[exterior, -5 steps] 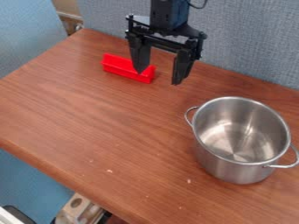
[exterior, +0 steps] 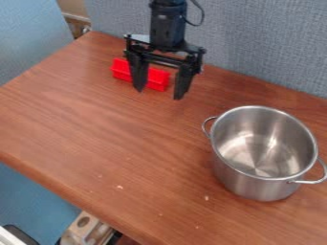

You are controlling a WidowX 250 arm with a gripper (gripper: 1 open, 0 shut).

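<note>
My black gripper (exterior: 161,81) hangs at the back middle of the wooden table, open, its two fingers spread either side, pointing down. A red block (exterior: 151,77) lies on the table at the gripper, partly hidden behind it; whether the fingers touch it is unclear. A large steel pot (exterior: 262,153) with two side handles stands on the right of the table.
A grey padded wall (exterior: 262,48) runs along the back edge. The table (exterior: 109,158) is clear in the middle and left. A blue floor area (exterior: 26,196) shows beyond the front-left edge.
My gripper has moved back and slightly left, toward the red block, and looks smaller in view. The block and pot have not visibly moved.
</note>
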